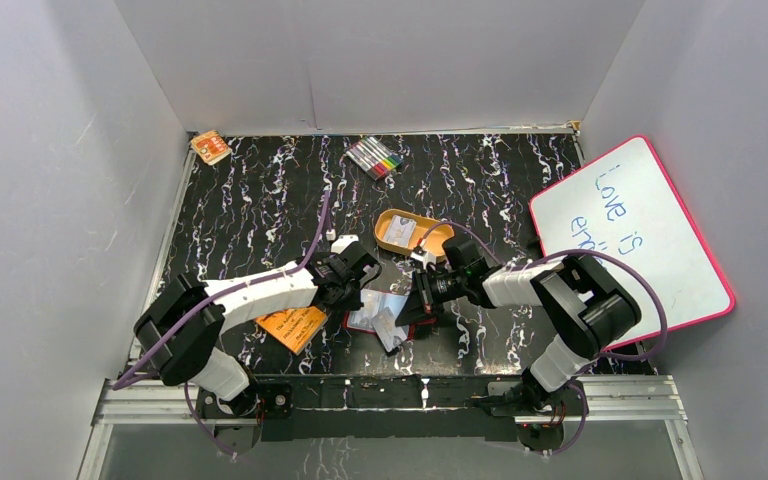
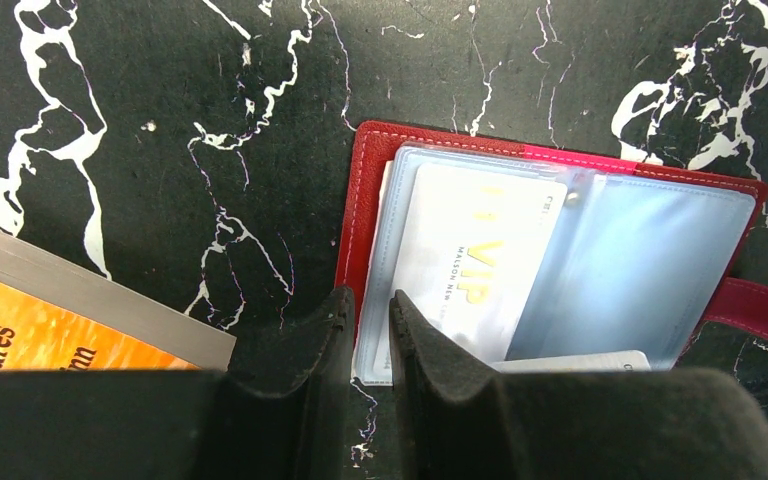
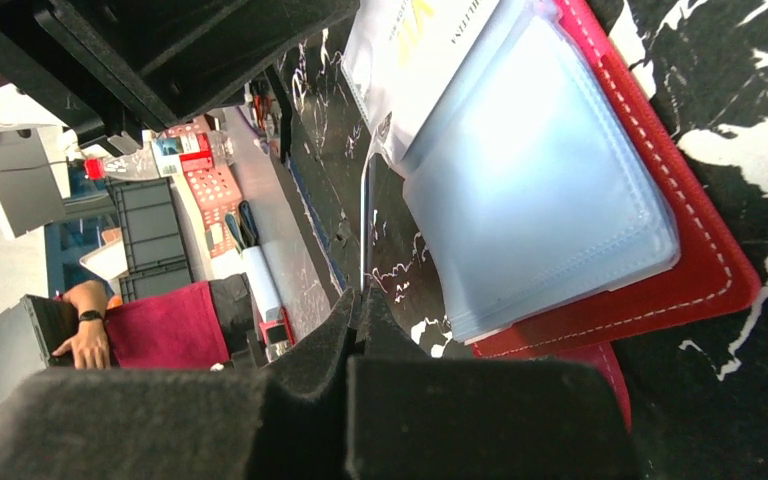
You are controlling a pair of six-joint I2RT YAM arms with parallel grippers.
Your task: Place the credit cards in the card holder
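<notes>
The red card holder (image 2: 370, 200) lies open on the table, with clear sleeves (image 2: 650, 260) and a white VIP card (image 2: 460, 260) in the left one. My left gripper hangs at its left edge, fingers slightly apart, nothing visibly between them. My right gripper is shut at the holder's right side on a thin white card, seen edge-on, beside the VIP card (image 3: 420, 50). In the top view an orange tray (image 1: 425, 240) behind the holder holds a card (image 1: 399, 231).
An orange book (image 1: 290, 325) lies left of the holder. Markers (image 1: 373, 157) and a small orange box (image 1: 211, 146) lie at the back; a whiteboard (image 1: 630, 240) leans against the right wall. The back right is mostly clear.
</notes>
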